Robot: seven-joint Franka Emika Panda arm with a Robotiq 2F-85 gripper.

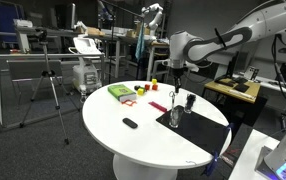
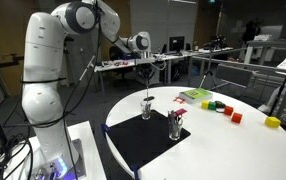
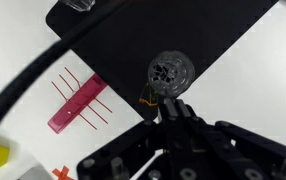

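Observation:
Over the black mat (image 1: 198, 138) hangs my gripper, its fingers close together on a thin object whose shape is hard to make out. In exterior view 2 a slim item (image 2: 148, 91) hangs below the gripper, above a pale cup (image 2: 146, 111). A clear holder with pens (image 2: 175, 126) stands nearer that camera. From the wrist, a round clear container (image 3: 171, 72) shows just beyond the fingertips. A thin orange outline (image 3: 148, 95) lies beside it.
Red, yellow and green blocks (image 2: 219, 106) and a green book (image 2: 196, 95) lie apart from the mat. A red strip (image 3: 78, 103) sits on the white table. The table's near left in exterior view 1 is mostly bare, apart from a dark object (image 1: 130, 123).

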